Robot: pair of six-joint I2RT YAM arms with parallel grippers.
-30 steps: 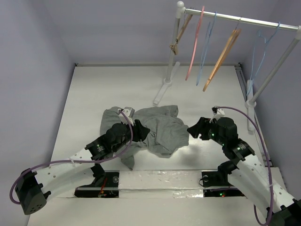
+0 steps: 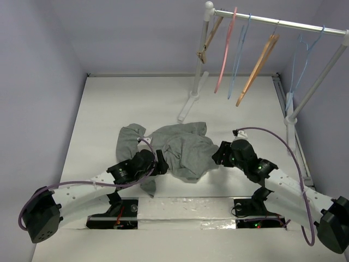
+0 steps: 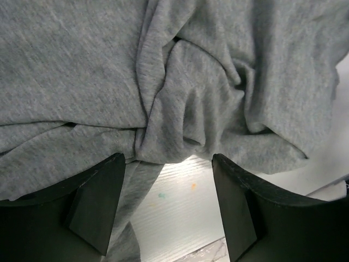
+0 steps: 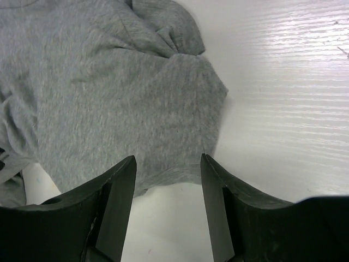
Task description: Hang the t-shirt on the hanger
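Note:
A crumpled grey t shirt (image 2: 185, 150) lies on the white work surface, its folds filling much of the left wrist view (image 3: 82, 65) and right wrist view (image 4: 125, 103). My left gripper (image 2: 159, 162) is low over the shirt's left-middle part, open, with folds and bare surface seen between its fingers. My right gripper (image 2: 219, 155) stands open at the shirt's right edge, just over its corner. Hangers hang from a rail above at the right: a wooden one (image 2: 257, 68), a pink one (image 2: 227, 49) and blue wire ones (image 2: 238, 54).
The white rack (image 2: 289, 25) stands at the back right, with its feet (image 2: 188, 106) on the surface behind the shirt. Grey walls enclose the sides and back. The surface (image 2: 95, 120) is otherwise clear at the left and around the back.
My left gripper has shifted slightly down and left over the shirt. My right gripper has moved left and down to the shirt's edge. The shirt looks unchanged.

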